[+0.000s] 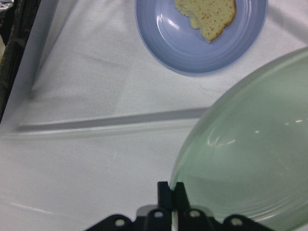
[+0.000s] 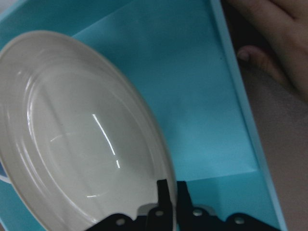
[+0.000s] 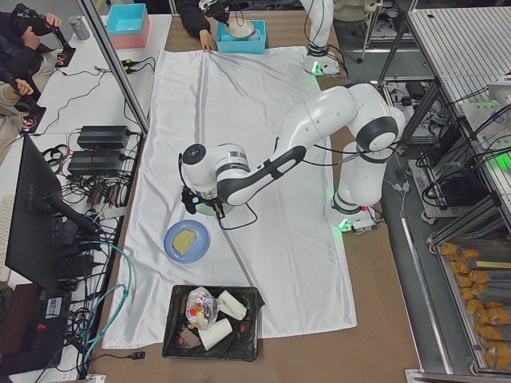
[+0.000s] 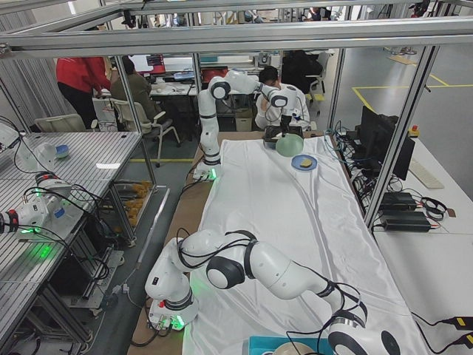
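A translucent green dish (image 1: 245, 144) is held up over the cloth, my left gripper shut on its rim. Beside it on the cloth lies a blue plate (image 3: 172, 246) with a piece of bread (image 1: 209, 19) on it. In the right wrist view a white oval dish (image 2: 82, 134) is inside a light blue bin (image 2: 221, 125), and my right gripper is shut on the dish's rim.
A black tray (image 3: 172, 343) with a foil bundle (image 3: 201, 307) and white rolls stands at the near end. A person's hand (image 2: 279, 43) is just outside the blue bin. Monitors and cables line the left side. The cloth's middle is clear.
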